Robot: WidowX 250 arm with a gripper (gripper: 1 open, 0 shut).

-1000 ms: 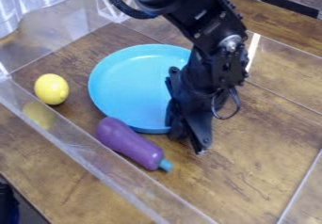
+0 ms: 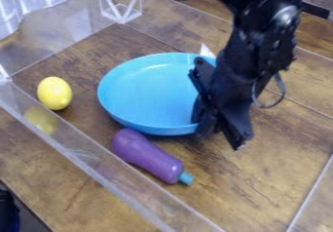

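My black gripper [image 2: 215, 114] is low at the right side of a light blue plate [image 2: 140, 88], its fingertips at the plate's rim; it looks shut, though whether anything thin is between the fingers is hidden. The plate's right part is behind the gripper. A purple toy eggplant [image 2: 146, 156] with a teal tip lies on the wooden floor just in front of the plate. A yellow egg-shaped object [image 2: 55, 93] lies to the left of the plate.
Clear plastic walls run along the left and lower front, with a clear corner piece [image 2: 120, 8] at the back. The wooden surface [image 2: 267, 177] to the right is clear.
The arm has shifted and tilted, its upper body moving right and up. The plate has moved slightly and its near rim looks higher than before.
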